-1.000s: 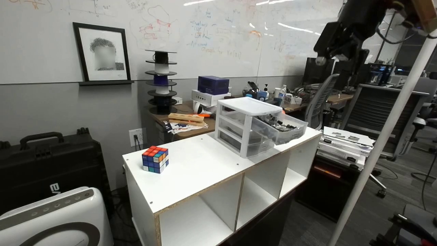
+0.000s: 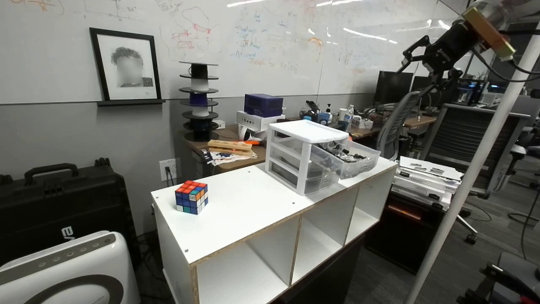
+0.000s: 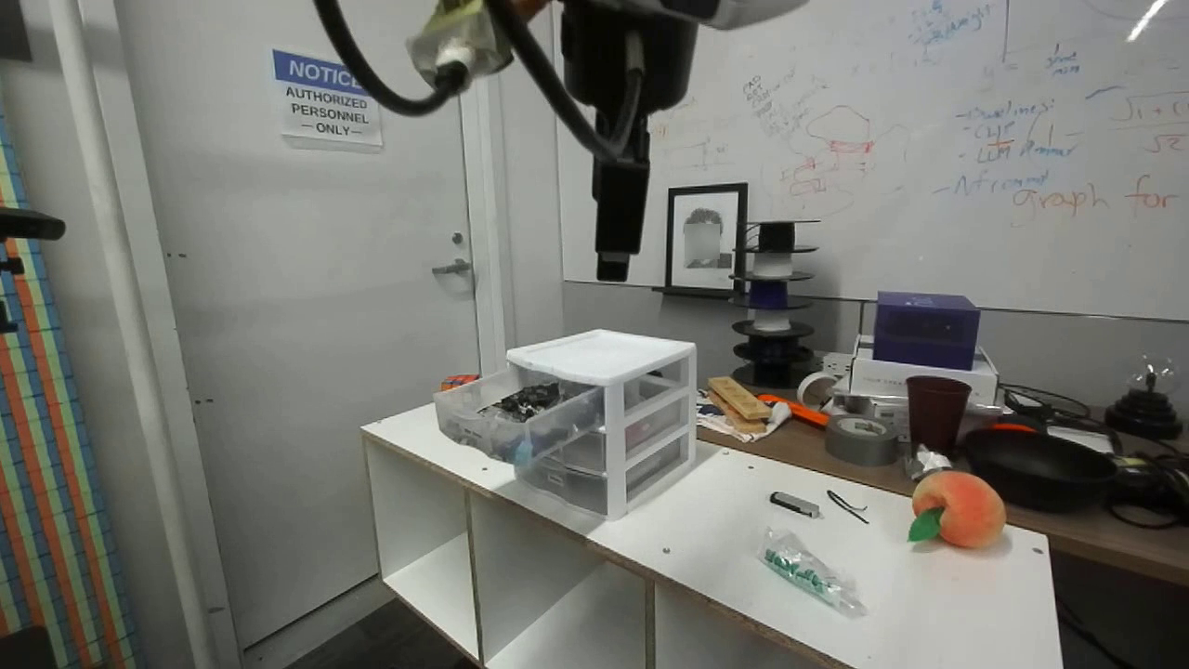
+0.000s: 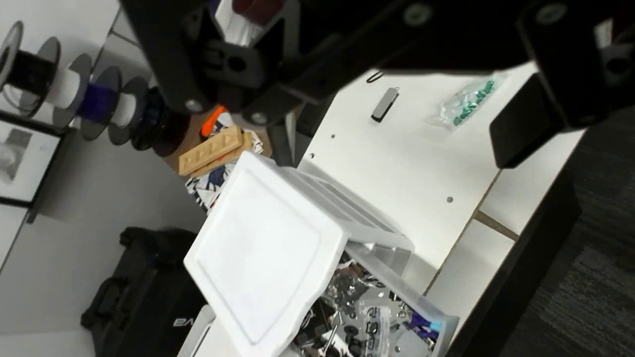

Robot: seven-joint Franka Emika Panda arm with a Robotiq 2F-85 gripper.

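Note:
My gripper (image 2: pixel 414 84) is open and empty, raised in the air well above the shelf at the right of exterior view 1. In the wrist view its two dark fingers (image 4: pixel 516 134) stand wide apart. A white drawer unit (image 3: pixel 602 355) sits on the shelf below. Its clear top drawer (image 2: pixel 349 164) is pulled out and holds a jumble of small dark parts. A Rubik's cube (image 2: pixel 192 197) lies near one end of the shelf. At the opposite end are a peach with a leaf (image 3: pixel 960 511), a clear bag with green pieces (image 3: pixel 811 572) and a small grey-black stick (image 3: pixel 794 505).
The white shelf top (image 2: pixel 238 202) has bare space between the drawer unit and the cube. A thin black loop (image 3: pixel 847 506) lies near the stick. The desk behind carries a black pan (image 3: pixel 1037 468), tape (image 3: pixel 861 439) and boxes. A white pole (image 2: pixel 476 162) stands at the right.
The arm has shifted and turned in exterior view 1, its wrist now farther right and lower. The fingers now show spread apart from another angle. The drawer unit and cube look unmoved.

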